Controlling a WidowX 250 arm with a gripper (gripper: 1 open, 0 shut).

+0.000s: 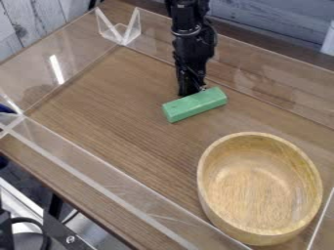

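Note:
A black robot arm reaches down from the top centre, its gripper (193, 84) low over the wooden table just behind a green block (194, 104). The fingertips are at or very near the block's back edge. The gripper looks shut, with nothing visible between its fingers, though the tips are small and dark. The green block lies flat, angled from lower left to upper right.
A large round wooden bowl (259, 184) stands at the lower right. A clear plastic object (119, 24) is at the back left. Black cables lie at the bottom left corner. The left and middle of the table are otherwise clear.

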